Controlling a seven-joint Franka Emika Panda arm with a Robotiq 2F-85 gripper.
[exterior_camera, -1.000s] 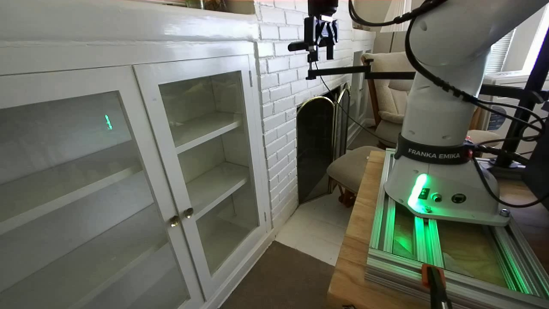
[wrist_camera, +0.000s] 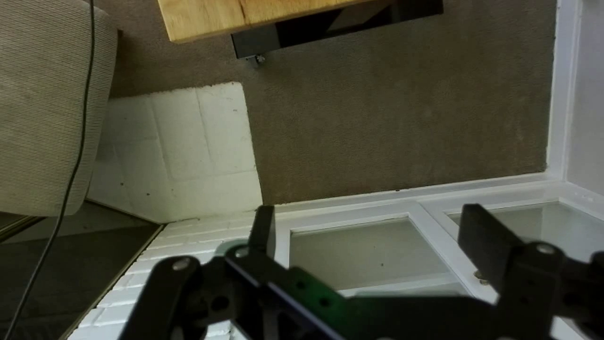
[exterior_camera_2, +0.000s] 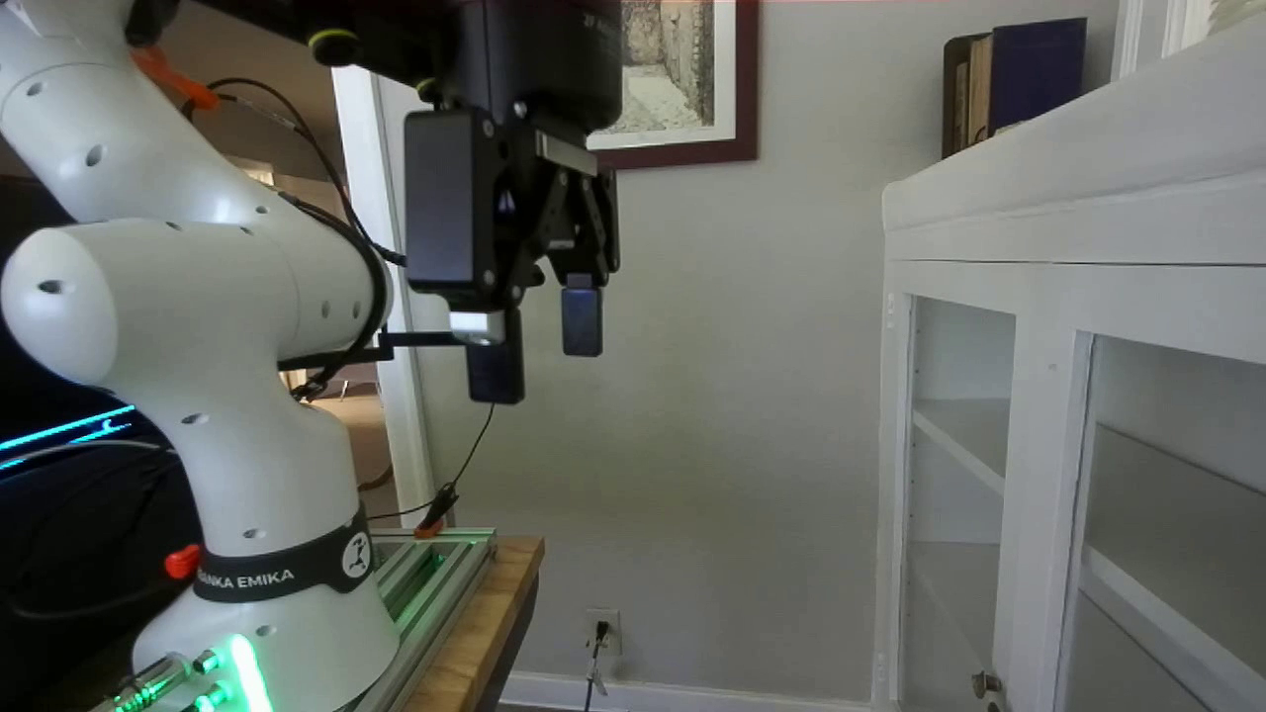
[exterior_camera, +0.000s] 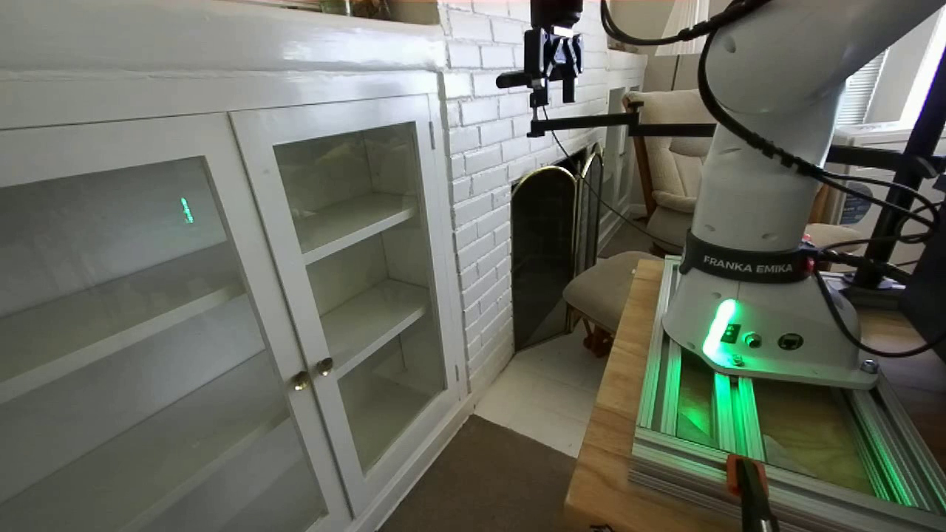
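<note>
My gripper [exterior_camera: 554, 96] hangs in the air near the white brick wall, fingers pointing down. In the wrist view the two black fingers of the gripper stand wide apart, open, and nothing lies between them. A white cabinet with two glass doors fills the left of exterior view 1. Its right door [exterior_camera: 250, 173] and left door [exterior_camera: 222, 191] are both closed, each with a brass knob; the right door's knob [exterior_camera: 324, 365] sits beside the left door's knob [exterior_camera: 301, 381]. The gripper is well apart from both knobs. Behind the glass the visible shelves look empty.
A fireplace screen [exterior_camera: 542, 257] and a beige footstool [exterior_camera: 607, 290] stand beyond the cabinet. The wooden table [exterior_camera: 612, 417] carries the arm's base. Bare carpet [wrist_camera: 396, 119] lies between table and cabinet. A thin cable [wrist_camera: 85, 107] hangs near the footstool.
</note>
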